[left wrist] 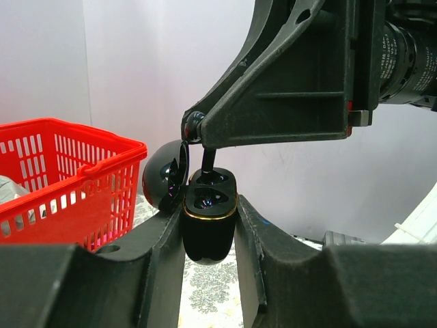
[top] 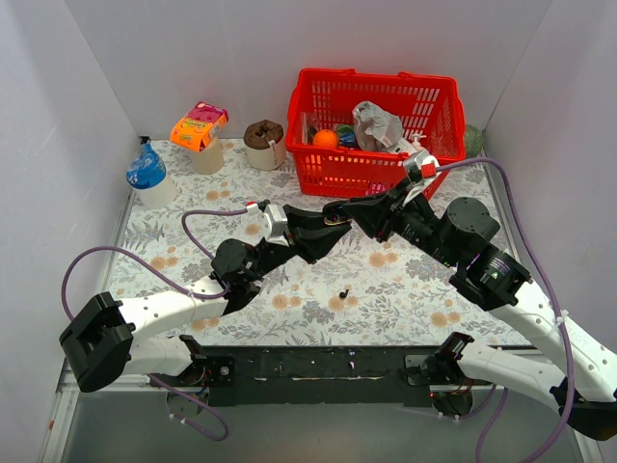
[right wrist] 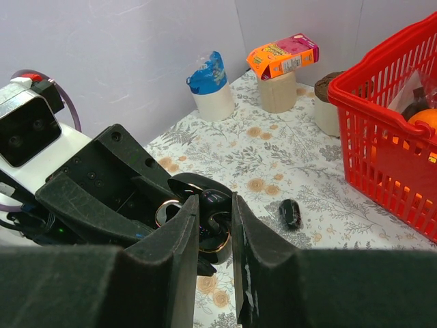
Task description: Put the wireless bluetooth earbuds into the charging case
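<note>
The glossy black charging case (left wrist: 207, 236) is pinched between the fingertips of my left gripper (top: 331, 226), its lid (left wrist: 162, 176) swung open. Above it, my right gripper (top: 349, 211) is shut on a black earbud (left wrist: 195, 127). The earbud's stem (left wrist: 209, 159) points down at a slot in the case; whether its tip has entered cannot be told. From the right wrist view, the earbud (right wrist: 216, 199) shows between the fingers, close over the case (right wrist: 217, 249). Another small black earbud (top: 344, 293) lies on the table in front of the grippers.
A red basket (top: 376, 176) of goods stands behind the grippers. At the back left are a blue-topped cup (top: 152, 179), an orange box (top: 200, 125) and a brown-topped container (top: 264, 145). A small black object (right wrist: 290, 214) rests on the table near the basket. The front table is mostly clear.
</note>
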